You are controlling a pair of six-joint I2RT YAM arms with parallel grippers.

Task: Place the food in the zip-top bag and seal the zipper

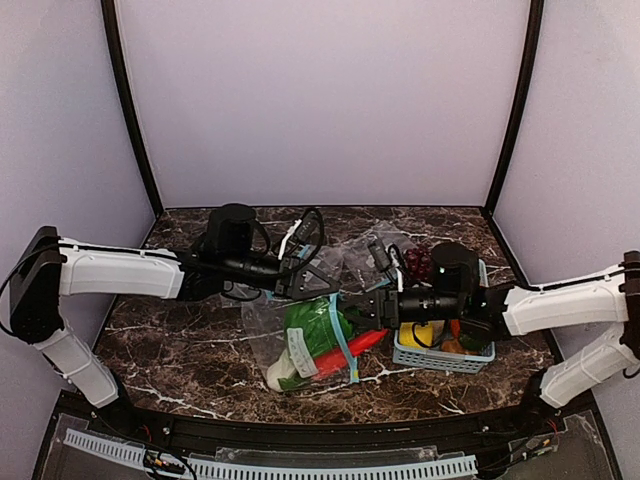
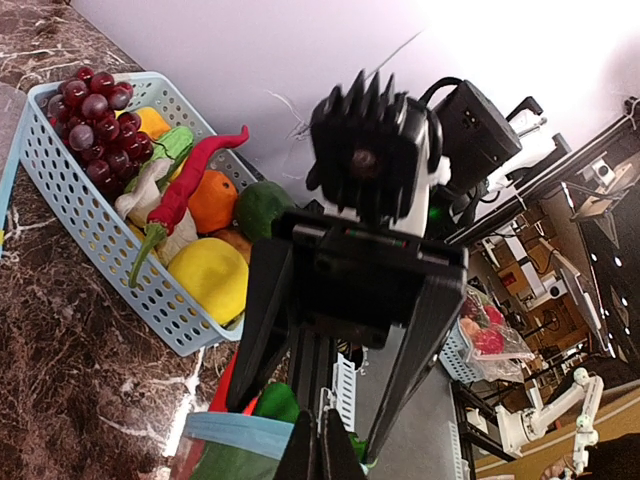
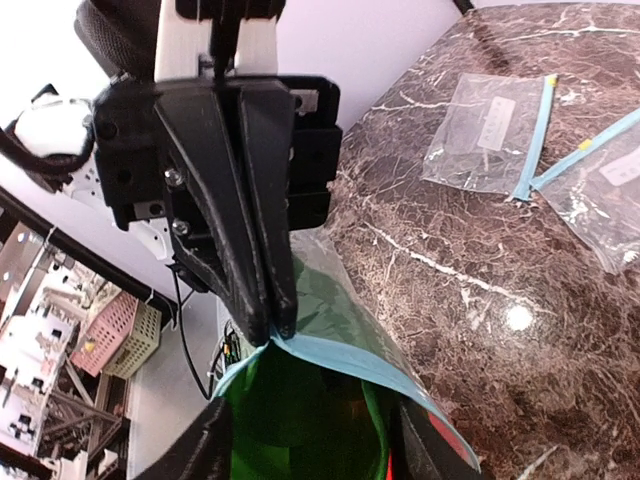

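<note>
The zip bag [image 1: 310, 345], holding green leafy food with a pale end and a red pepper [image 1: 350, 355], hangs low at table front with a blue zipper strip [image 3: 350, 360]. My left gripper [image 1: 322, 292] is shut on the zipper's edge, its fingertips pinching the blue strip in the right wrist view. My right gripper [image 1: 374, 308] is beside it at the bag's mouth, part open, its fingertips at the bottom of its own view, around the bag's opening; whether anything is between them is unclear.
A blue basket [image 2: 100, 230] of grapes, peppers, lemon and other produce [image 2: 205, 280] stands at the right. More empty zip bags [image 3: 485, 130] lie behind on the marble table. The table's front left is clear.
</note>
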